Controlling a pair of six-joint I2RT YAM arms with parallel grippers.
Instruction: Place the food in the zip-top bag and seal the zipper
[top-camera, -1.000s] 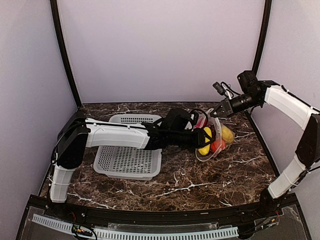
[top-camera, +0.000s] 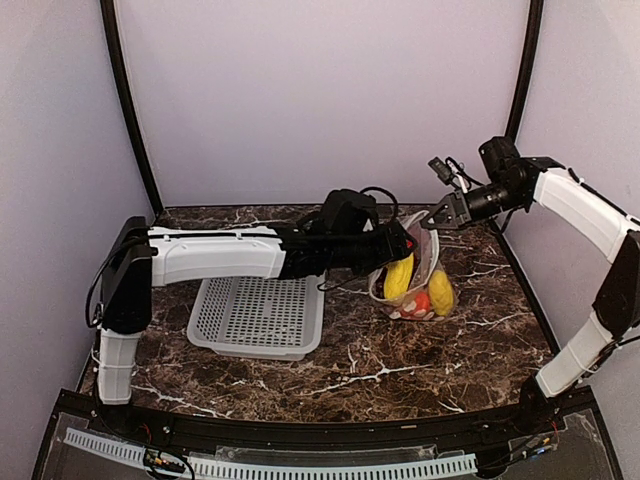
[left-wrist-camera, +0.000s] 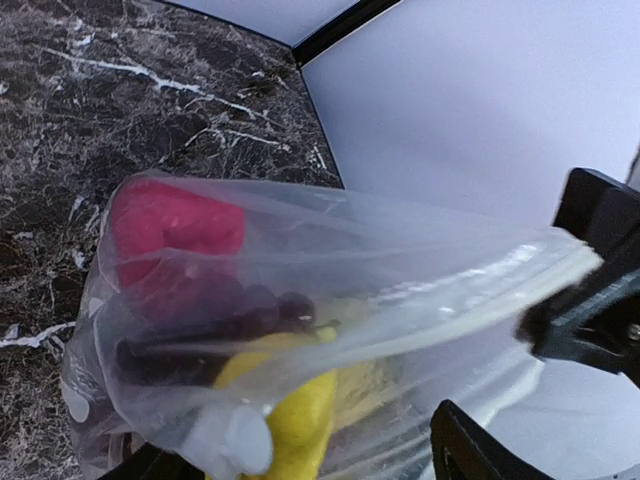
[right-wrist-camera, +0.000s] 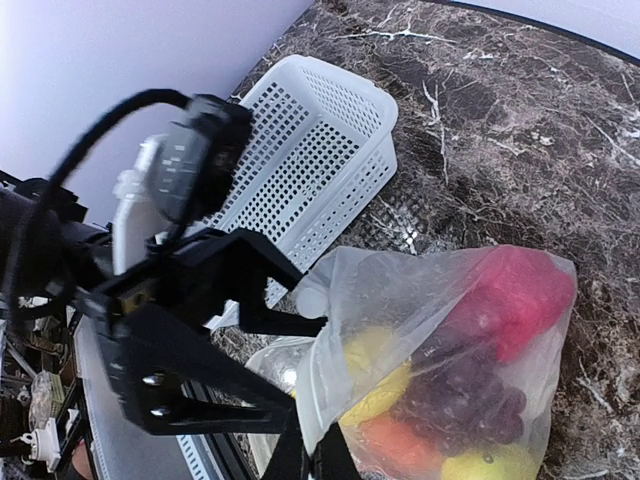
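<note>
The clear zip top bag (top-camera: 432, 246) stands with its mouth open, food inside. A yellow food (left-wrist-camera: 302, 425) lies within the bag mouth. Through the film show a pink-red food (right-wrist-camera: 517, 295), dark grapes (right-wrist-camera: 465, 400), an orange-red food (right-wrist-camera: 405, 440) and another yellow food (top-camera: 441, 292). My left gripper is open at the mouth, its fingers (right-wrist-camera: 215, 385) apart and the yellow food beyond them. My right gripper is shut on the bag's top edge. A white round zipper end (left-wrist-camera: 245, 440) shows close to the left gripper.
The white perforated basket (top-camera: 255, 350) stands left of the bag, under the left arm, and what shows of it is empty. Bare marbled table (top-camera: 370, 370) lies in front. Walls bound both sides.
The left gripper rose from the yellow food in the bag, and now it stands back at the mouth, open, with the food left inside. The right gripper keeps its hold, barely moved.
</note>
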